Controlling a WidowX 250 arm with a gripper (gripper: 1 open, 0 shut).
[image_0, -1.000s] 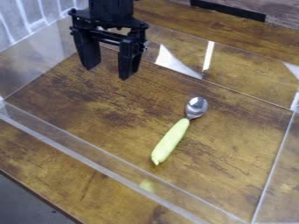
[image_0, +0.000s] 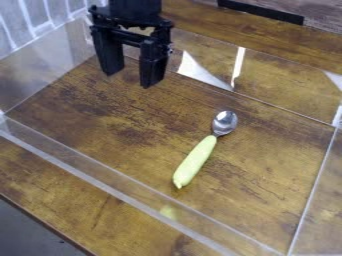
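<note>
My black gripper (image_0: 130, 62) hangs at the upper left of the camera view, above the wooden surface, its two fingers open and apart with nothing between them. To its lower right lies a spoon with a silver bowl (image_0: 225, 123) and a pale yellow-green handle (image_0: 194, 162), pointing toward the lower front; the gripper is clear of it.
Transparent low walls enclose the wooden work area (image_0: 114, 135), with their edges along the left, front, right and back. A dark bar lies at the top right. Most of the enclosed surface is bare.
My gripper has shifted slightly over the last second, rising a little and turning. The spoon lies where it was.
</note>
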